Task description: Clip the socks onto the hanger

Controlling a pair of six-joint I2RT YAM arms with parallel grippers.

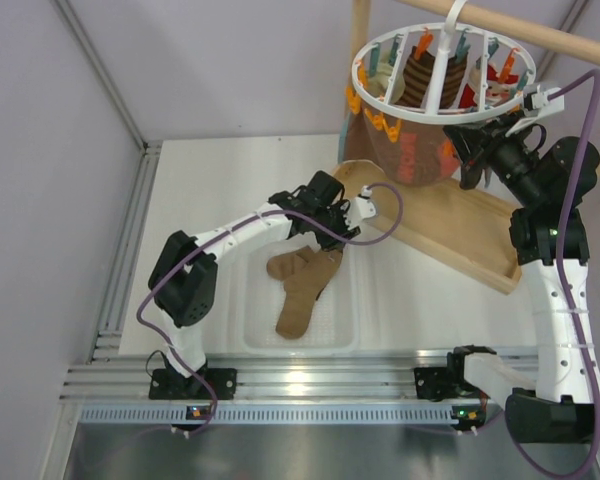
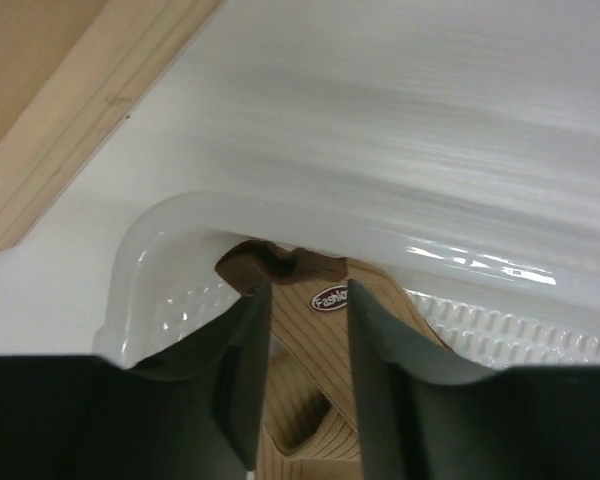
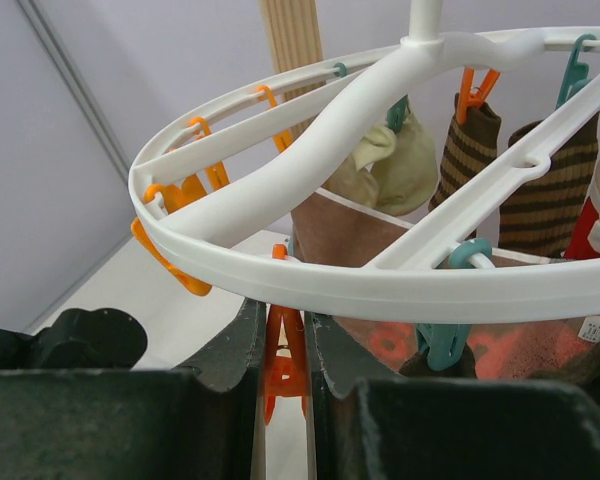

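Brown ribbed sock cloth point(image 1: 302, 300) lies folded in the white tray point(image 1: 270, 345); whether it is one sock or two I cannot tell. Over its upper right end is my left gripper point(image 1: 346, 236), its fingers apart. Between those fingers the left wrist view shows the sock's labelled part point(image 2: 318, 328), with the dark cuff near the tray's corner. On the right, my right gripper is shut on an orange clip point(image 3: 286, 372) under the rim of the white round hanger point(image 3: 350, 285). No sock shows in that clip.
Other socks point(image 1: 420, 80) hang from several clips on the hanger. Behind the tray lies a wooden frame point(image 1: 420, 232), and a wooden pole point(image 1: 540, 35) carries the hanger. White table surface point(image 1: 220, 160) is otherwise free behind the tray.
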